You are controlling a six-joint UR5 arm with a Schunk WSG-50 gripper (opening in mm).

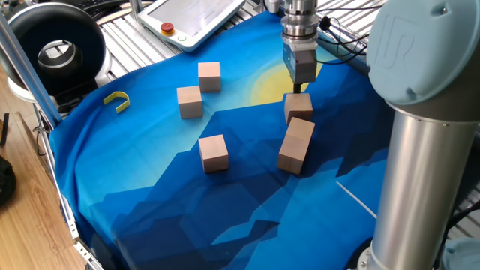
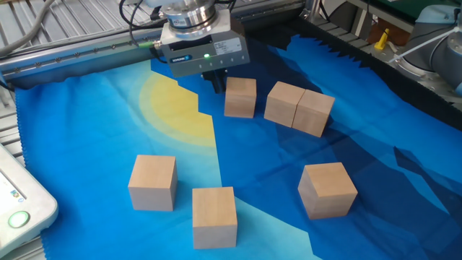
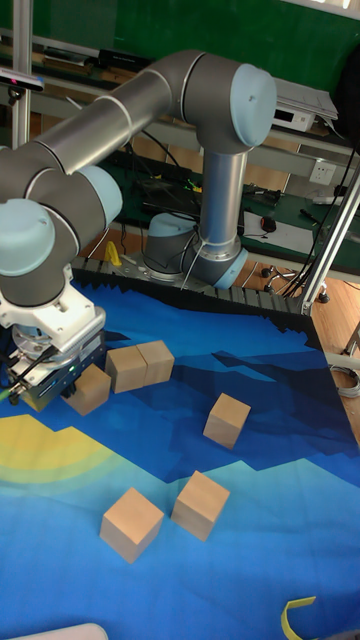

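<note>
My gripper [image 2: 216, 81] is low over the cloth, its dark fingers shut together with nothing seen between them. Close by the fingertips stands a wooden cube [image 2: 240, 98]; in exterior view 2 they are at its left side, and whether they touch it I cannot tell. Beyond a narrow gap on the cube's other side, two more wooden cubes sit face to face as a pair [image 2: 298, 110]. In exterior view 3 the gripper body [image 3: 59, 368] hides the fingers and overlaps part of the nearest cube [image 3: 88, 390].
Three other cubes stand apart: one alone [image 1: 214, 154], and two near each other, a nearer cube [image 1: 190, 103] and a farther one [image 1: 209, 76]. A yellow hook-shaped piece [image 1: 118, 100] lies near the cloth's left edge. The blue cloth [image 1: 135, 165] is otherwise largely clear.
</note>
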